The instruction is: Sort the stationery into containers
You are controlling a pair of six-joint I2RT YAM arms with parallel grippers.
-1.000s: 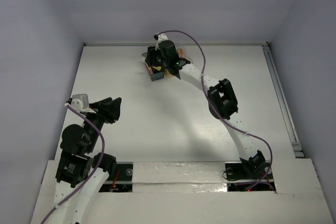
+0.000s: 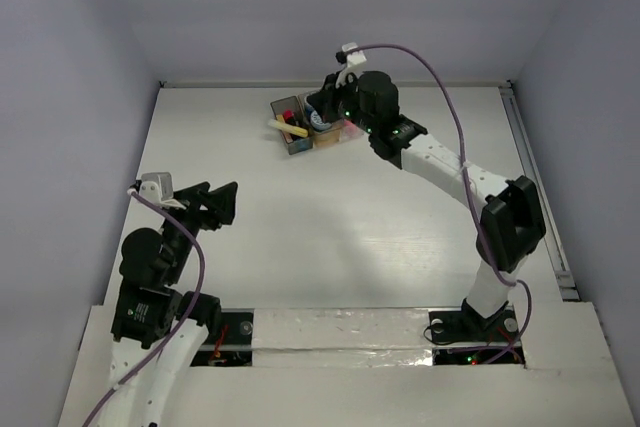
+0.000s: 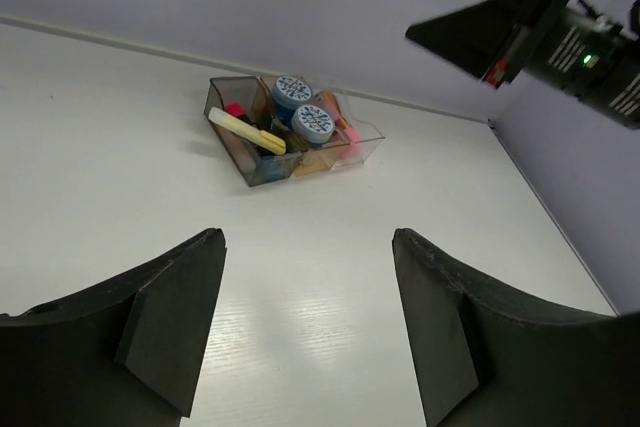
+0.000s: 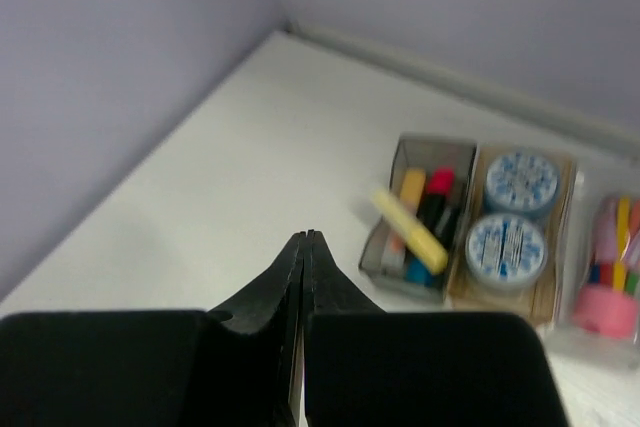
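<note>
At the back centre stands a clear compartmented organizer (image 3: 245, 167). Its left compartment holds a pale yellow stick (image 4: 410, 227) lying slanted over red (image 4: 440, 181), orange and dark items. The middle one holds two round blue-lidded containers (image 4: 506, 252), the right one pink (image 4: 606, 311) and multicoloured items. My right gripper is raised near the organizer, shut, with nothing seen between its fingers. My left gripper is at the front left, its fingers apart and nothing between them, facing the organizer.
The white tabletop (image 2: 300, 237) is bare apart from the organizer. Grey walls (image 2: 585, 197) enclose the sides and back, with a rail along the right and rear edges.
My right arm has lifted and moved back rightward from over the organizer, uncovering the yellow stick. My left gripper has shifted slightly to the right.
</note>
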